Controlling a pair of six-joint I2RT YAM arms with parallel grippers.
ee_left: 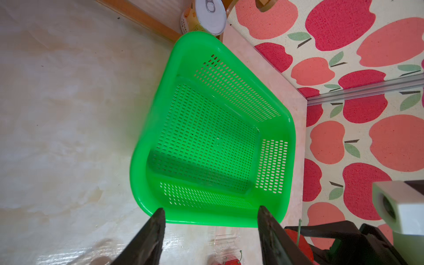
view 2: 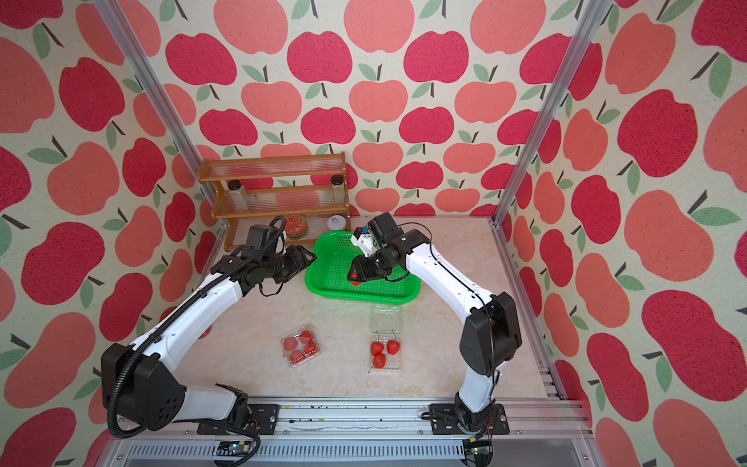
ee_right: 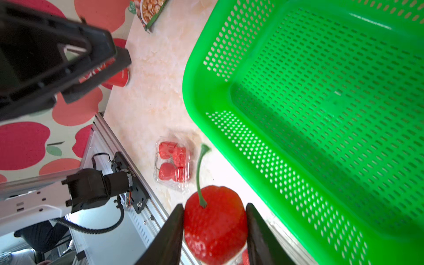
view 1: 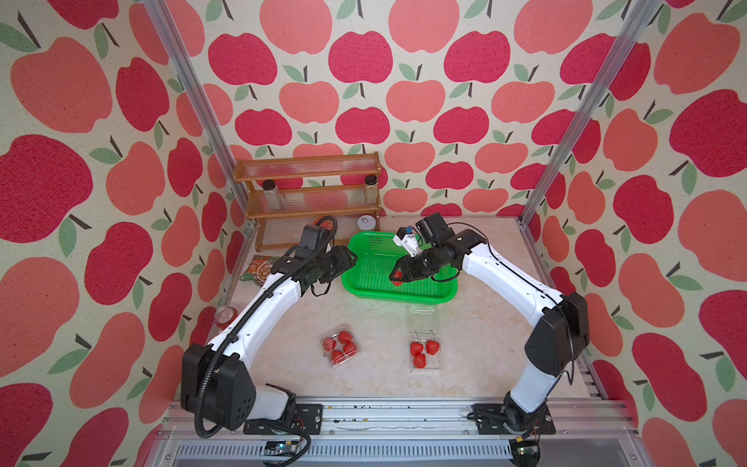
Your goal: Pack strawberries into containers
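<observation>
My right gripper is shut on a red strawberry (ee_right: 216,227) with a green stem, held above the near side of the green basket (ee_right: 247,145). The basket's floor looks bare in the left wrist view. My left gripper is open and empty, at the basket's left side. On the table's right half, an open clear container (view 1: 425,354) holds 3 strawberries (view 1: 419,361), its lid (view 1: 422,316) folded back toward the basket. Farther left lies another clear container (view 1: 340,345), filled with several strawberries; it seems closed.
A wooden shelf (view 1: 311,194) with jars stands at the back left. A can (ee_left: 207,15) sits by the basket's far corner. The tabletop (view 1: 509,257) right of the basket is clear, as is the space between both containers.
</observation>
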